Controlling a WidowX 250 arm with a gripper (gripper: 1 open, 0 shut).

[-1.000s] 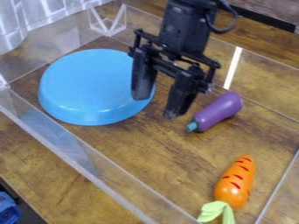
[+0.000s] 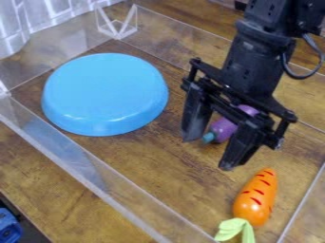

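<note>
My black gripper [image 2: 219,133] hangs over the middle right of the wooden tray, its fingers apart and pointing down. A purple eggplant toy [image 2: 229,125] with a teal stem lies behind it, partly hidden by the fingers. Whether anything sits between the fingers is unclear. An orange toy carrot [image 2: 257,197] with pale green leaves lies at the lower right, below the gripper.
A blue round dish [image 2: 105,90], seemingly upside down, fills the upper left of the tray. Clear plastic walls [image 2: 97,190] edge the tray. Bare wood lies at the lower middle.
The gripper has moved right and toward the camera, now covering much of the eggplant. The dish and carrot look unmoved.
</note>
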